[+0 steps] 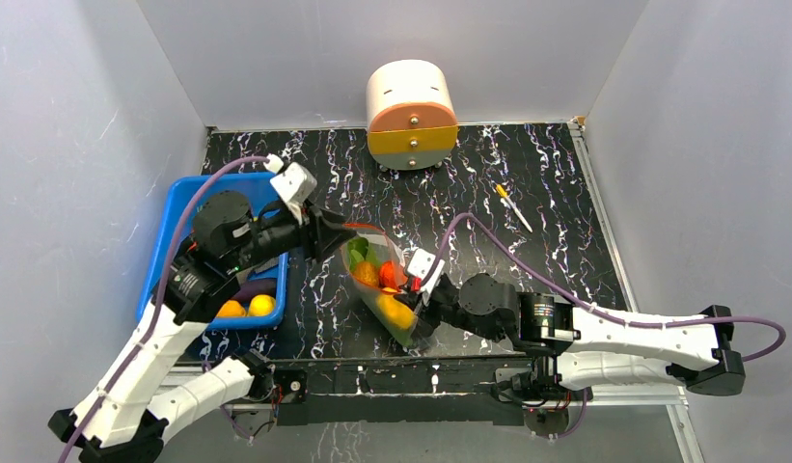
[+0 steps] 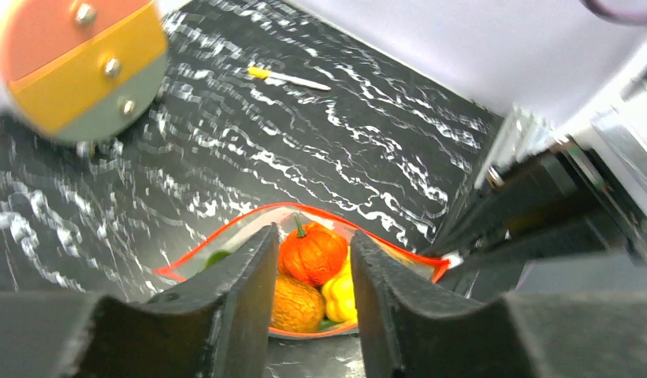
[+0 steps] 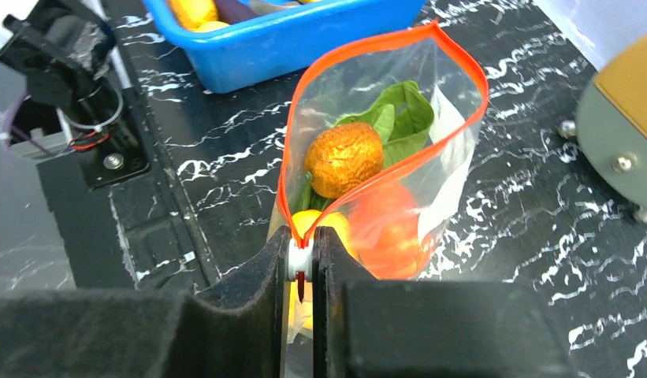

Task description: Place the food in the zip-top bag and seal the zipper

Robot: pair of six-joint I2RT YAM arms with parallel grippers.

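Note:
A clear zip top bag [image 1: 404, 325] with an orange-red rim stands mouth-up in the middle of the table. Inside it are a green leafy vegetable [image 3: 407, 118], a brown-orange round food [image 3: 343, 160], a small pumpkin [image 2: 313, 253] and a yellow pepper [image 2: 341, 295]. My right gripper is shut on the white slider end of the rim, where the two zipper strips meet. Beside the bag's far-left corner, my left gripper stands part open above the mouth. The bag mouth gapes, and nothing shows gripped between the left fingers.
A blue bin [image 1: 286, 318] with more food, including a yellow lemon [image 1: 261, 305], sits at the left under my left arm. A rounded drawer cabinet [image 1: 411, 111] stands at the back, and a white marker with a yellow cap [image 1: 513, 208] lies back right. The table between them is free.

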